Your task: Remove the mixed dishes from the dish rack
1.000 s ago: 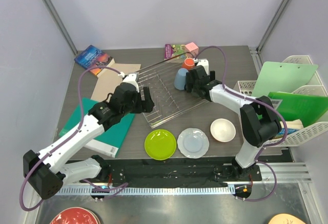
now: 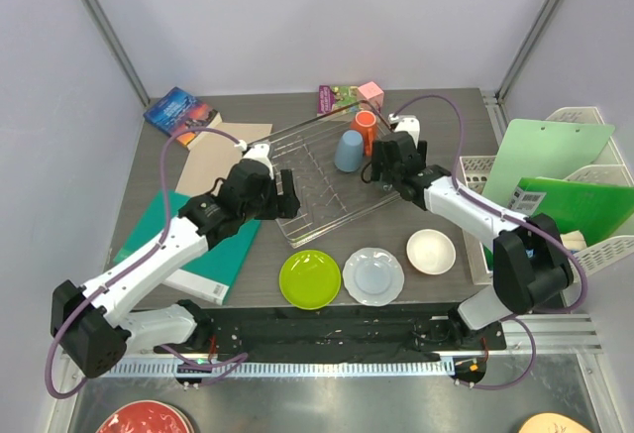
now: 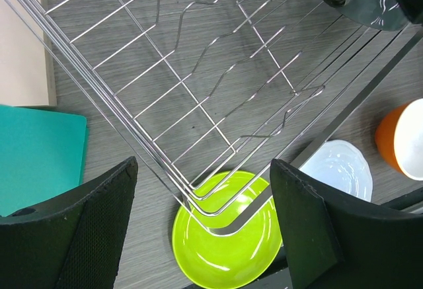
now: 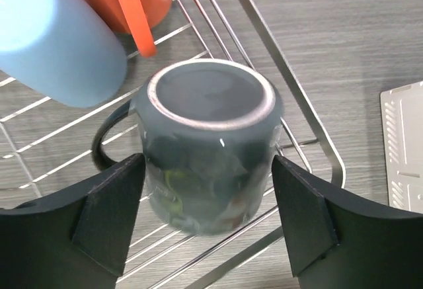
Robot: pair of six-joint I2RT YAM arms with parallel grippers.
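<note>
In the wire dish rack (image 2: pixel 327 223) a dark grey-green mug (image 4: pixel 205 163) stands mouth down, its handle toward the blue cup. My right gripper is open over it, one finger on each side; whether the pads touch the mug is unclear. The blue cup (image 2: pixel 349 152) and the orange mug (image 2: pixel 365 128) sit beside it in the rack. Above the rack's left end, my left gripper (image 2: pixel 287 195) is open and empty. A green plate (image 2: pixel 310 279), a pale plate (image 2: pixel 373 276) and a white-lined bowl (image 2: pixel 431 252) lie along the table's front.
White baskets (image 2: pixel 477 170) holding green boards are at the right. A teal folder (image 2: pixel 230 255), a cardboard sheet (image 2: pixel 223 151) and a book (image 2: pixel 181 116) occupy the left. A pink block (image 2: pixel 370 94) is behind the rack. Bare table shows at the back right.
My right gripper has moved rightward from beside the blue cup to the dark mug, exposing more of the blue cup and orange mug. The left arm has shifted only slightly.
</note>
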